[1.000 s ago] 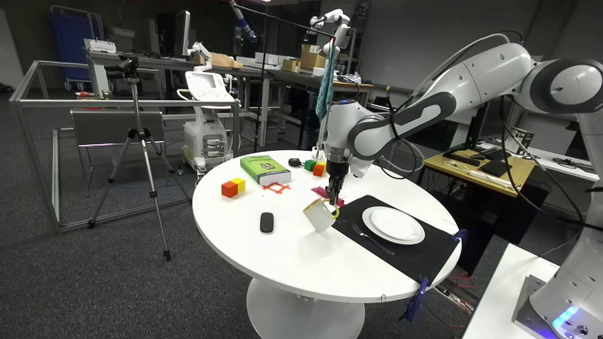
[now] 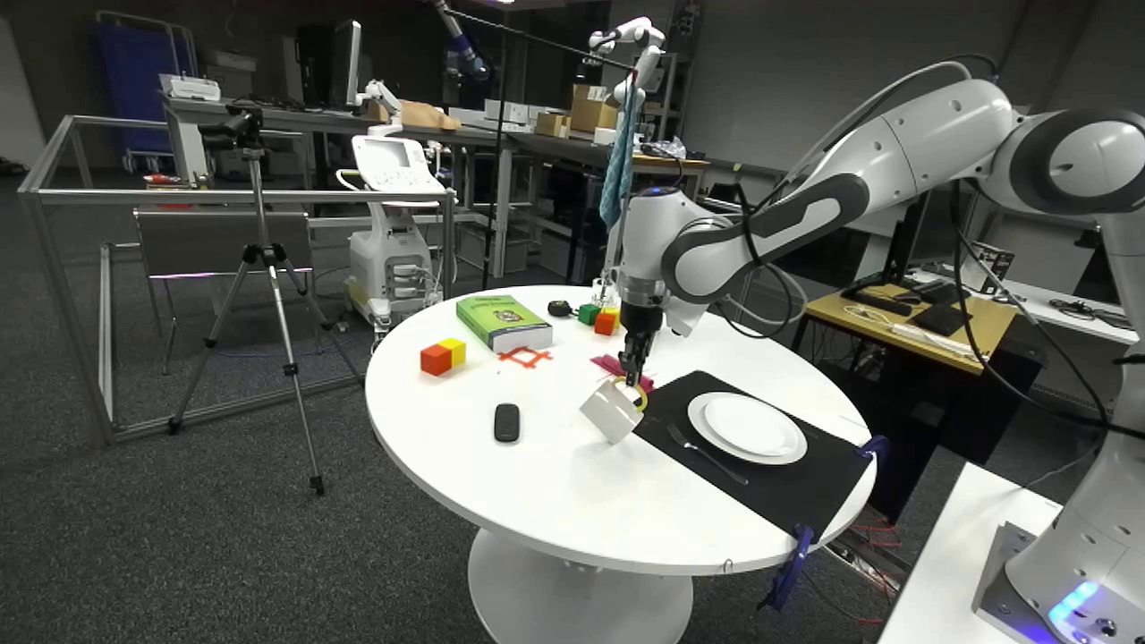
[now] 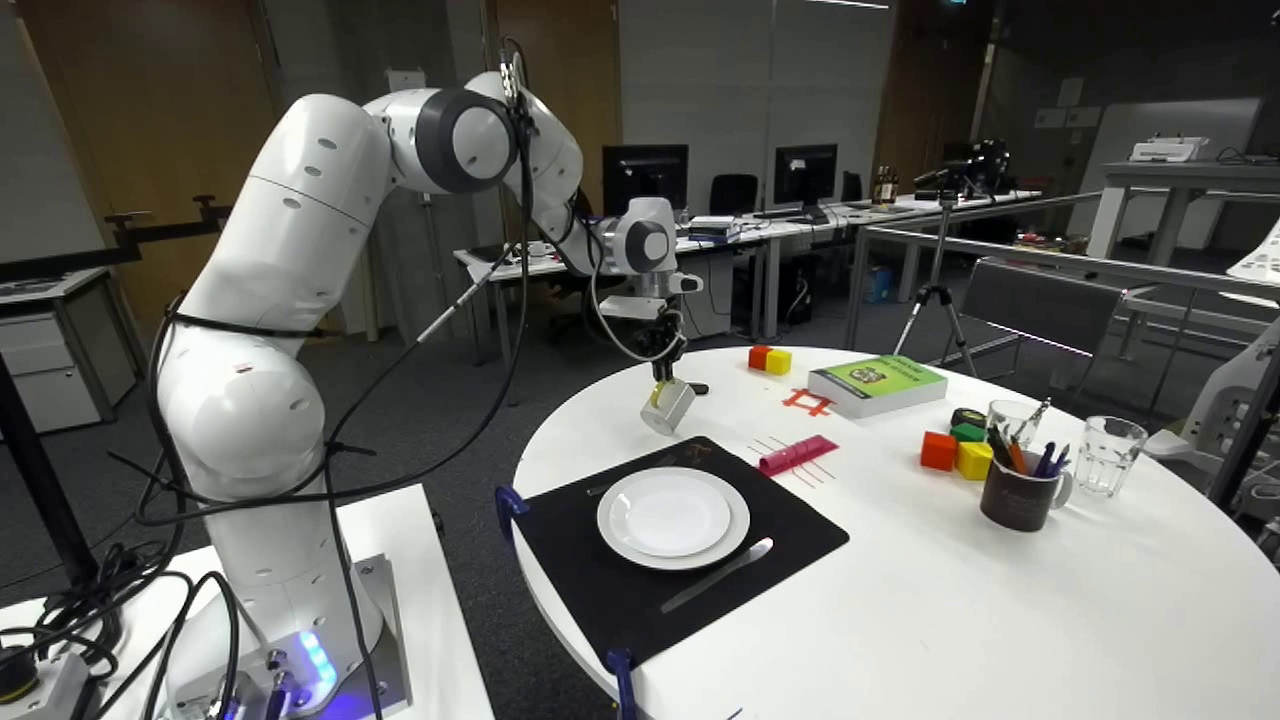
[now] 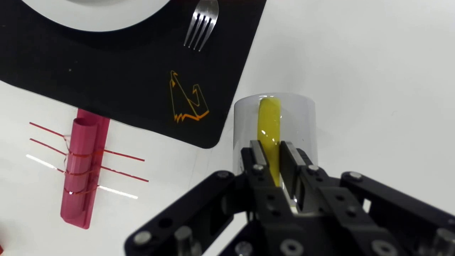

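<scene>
A white mug (image 2: 609, 412) with a yellow handle (image 4: 269, 119) is tilted over the white table, beside the black placemat (image 3: 768, 512). My gripper is shut on that handle, one finger on each side of it. From the wrist, the mug's smooth white side shows beyond the fingertips. In exterior view 2 the mug (image 3: 667, 408) hangs slanted under the gripper (image 3: 663, 368). Whether its lower edge touches the table I cannot tell.
On the placemat lie white plates (image 2: 751, 424), a fork (image 2: 703, 453) and a knife (image 3: 716, 576). A pink holder (image 4: 81, 170) lies close by. A dark mouse-like object (image 2: 506, 422), cubes (image 2: 436, 360) and a green book (image 2: 504, 322) stand farther off. The table's front is clear.
The mug has turned in exterior view 1: its yellow rim and opening showed a second ago and are now out of sight. It sits slightly to the right; the arm has barely moved.
</scene>
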